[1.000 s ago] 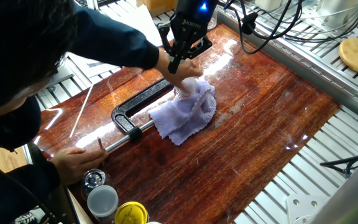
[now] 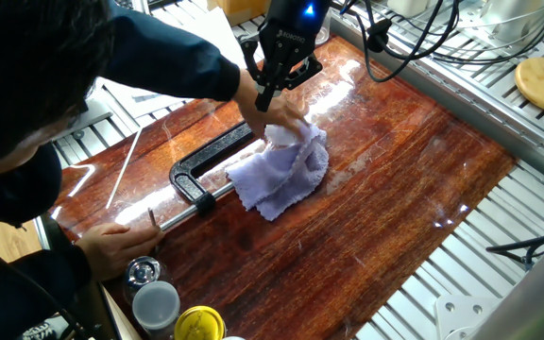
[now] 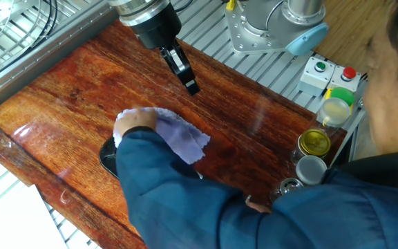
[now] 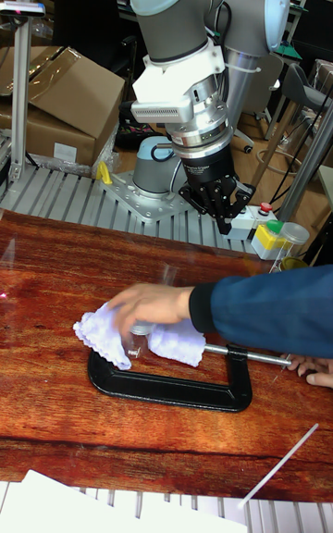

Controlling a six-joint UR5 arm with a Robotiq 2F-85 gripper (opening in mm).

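My gripper (image 2: 266,100) hangs in the air above the table, with its fingertips together and nothing showing between them. In exterior view 2 it is seen edge-on, apart from the lilac cloth (image 3: 179,140). The crumpled cloth (image 2: 274,179) lies over part of a black C-shaped clamp (image 4: 169,390). A person's left hand (image 4: 149,305) presses on the cloth beside a small pale round object that is partly hidden. The person's right hand (image 2: 119,247) is at the outer end of the clamp's metal screw rod (image 4: 258,356).
Several jars stand near the table edge, among them one with a yellow lid (image 2: 199,324). A white stick (image 4: 278,464) lies on the wooden table (image 2: 414,189). The person's arm and head lean over one side; the wood on the robot's side is clear.
The person's left hand has shifted slightly over the cloth. My gripper, the clamp and the jars have not moved.
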